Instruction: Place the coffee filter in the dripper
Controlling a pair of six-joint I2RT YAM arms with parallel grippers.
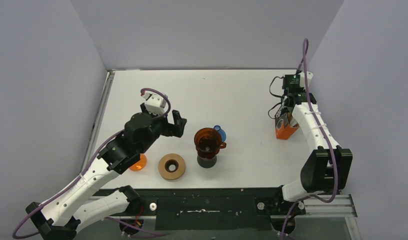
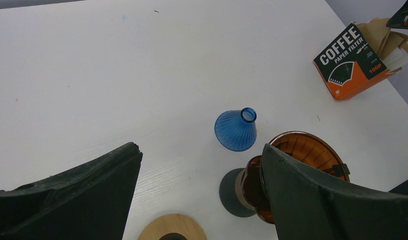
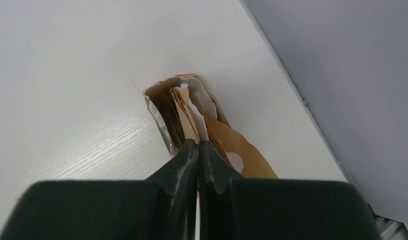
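The coffee filter box [image 2: 349, 75], orange and black, stands at the right of the table with folded paper filters [image 3: 189, 110] upright inside. My right gripper is shut, its tips down at the filters in the box; whether paper is between them cannot be made out. The brown dripper [image 1: 208, 139] sits on a dark stand near the table's middle, partly behind my left fingers in the left wrist view. My left gripper hangs open above the table, left of the dripper, holding nothing.
A blue cone [image 2: 234, 131] sits behind the dripper. A wooden ring [image 1: 171, 173] and an orange object [image 1: 137, 165] lie at front left. The back middle of the table is clear; a grey wall borders the box's right.
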